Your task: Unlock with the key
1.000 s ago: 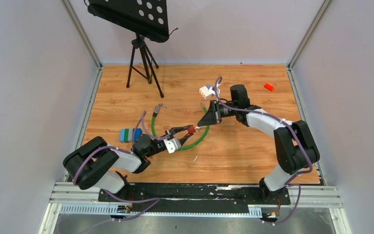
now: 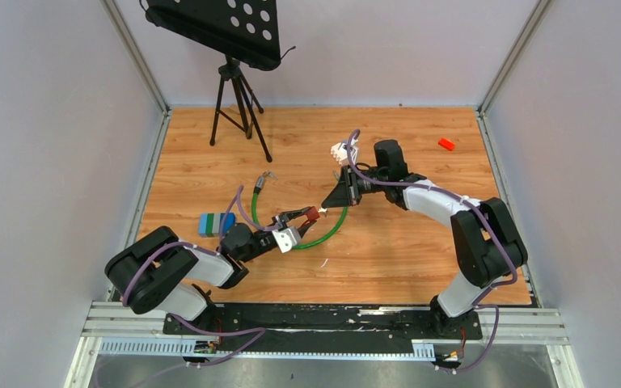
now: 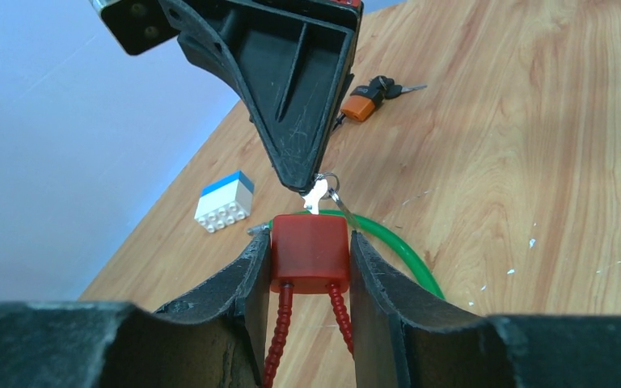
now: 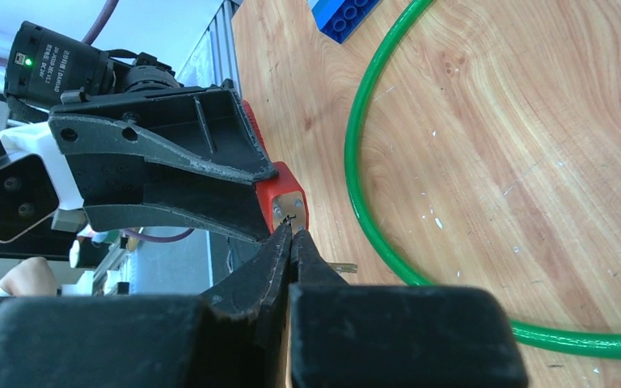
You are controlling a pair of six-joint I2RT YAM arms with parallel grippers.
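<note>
A red padlock point(image 3: 310, 246) with a red coiled shackle sits between the fingers of my left gripper point(image 2: 312, 217), which is shut on it. Its metal keyhole face point(image 4: 289, 208) is turned toward my right gripper. That gripper is shut on a bright silver key, its black fingers mostly hiding the key from the right wrist view. The key's end meets the padlock's keyhole side; how deep it sits cannot be told. A second key point(image 4: 342, 267) dangles from a small ring point(image 3: 330, 184) beside the fingertips.
A green hose point(image 2: 335, 230) curves on the table under both grippers. Blue-white bricks point(image 2: 345, 152) lie behind, a brick block point(image 2: 214, 225) to the left, a red brick point(image 2: 446, 144) far right. An orange lock with keys point(image 3: 357, 107) shows in the left wrist view.
My right gripper has shifted slightly left with the key. The padlock in my left gripper has moved a little left too, and the two stay close together.
</note>
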